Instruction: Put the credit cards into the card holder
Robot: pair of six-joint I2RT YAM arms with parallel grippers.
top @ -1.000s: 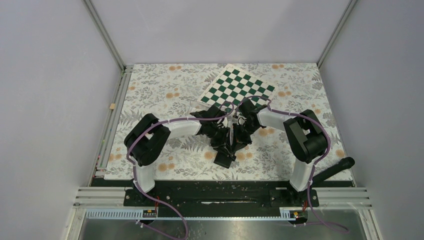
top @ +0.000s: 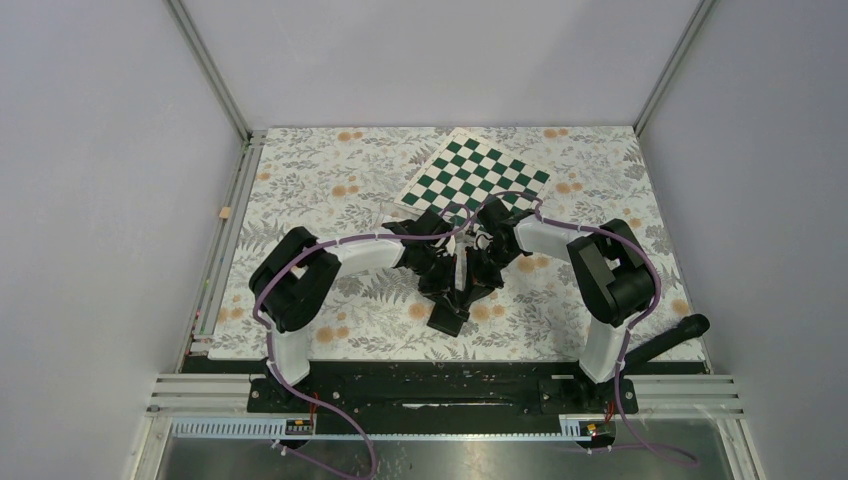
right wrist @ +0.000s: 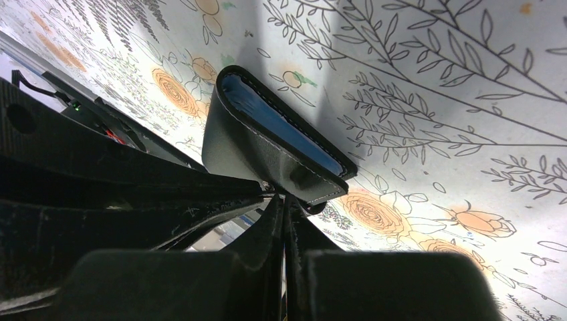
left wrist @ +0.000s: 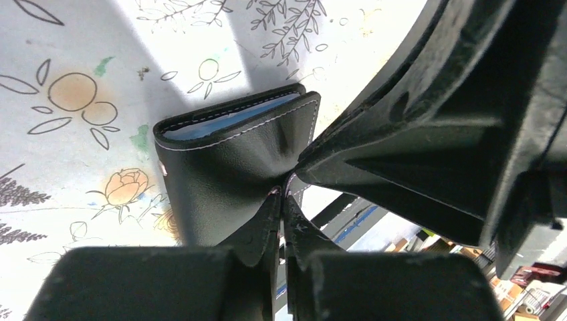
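Observation:
The black card holder (top: 446, 320) lies on the table near its front edge, under both grippers. In the left wrist view, the card holder (left wrist: 231, 160) is folded with white stitching, and something blue and translucent shows between its covers; whether that includes cards I cannot tell. My left gripper is shut at the holder's edge, nothing seen between its fingers. Close against it, my right gripper is shut at the same edge near a small metal snap; nothing clearly shows between its tips. No loose credit card is visible.
A green-and-white checkered board (top: 470, 172) lies at the back of the patterned table. Both arms meet near the middle, their grippers nearly touching. A black cylinder (top: 672, 338) rests at the front right corner. Table areas left and right are otherwise clear.
Very little differs. The left gripper's tip shifts slightly over the holder; the right arm and the card holder stay in place.

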